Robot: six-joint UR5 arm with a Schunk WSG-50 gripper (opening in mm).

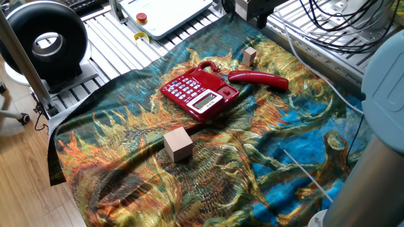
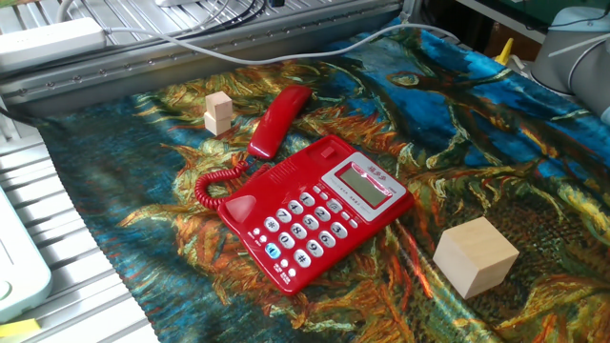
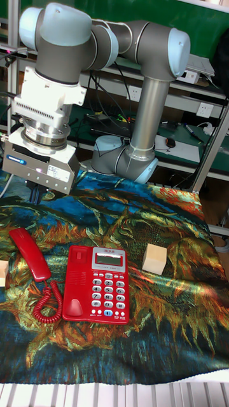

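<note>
A red desk telephone (image 2: 315,214) lies face up on the patterned cloth, its keypad and display showing. Off its cradle, the red handset (image 3: 30,254) rests on the cloth beside the phone, joined by a coiled cord (image 2: 217,181). In exterior view 3 my gripper (image 3: 34,195) hangs above the cloth at the left, beyond the handset and apart from it. Its dark fingers point downward; how they stand is too unclear to tell, and nothing visible hangs from them. Only part of the gripper's body (image 1: 250,7) enters exterior view 1, at the top edge.
A larger wooden cube (image 1: 178,144) sits on the cloth on the display side of the phone. Near the handset, two small wooden blocks (image 2: 218,112) stand stacked. A white cable (image 2: 276,59) runs along the back edge. Much of the blue cloth (image 1: 278,170) is bare.
</note>
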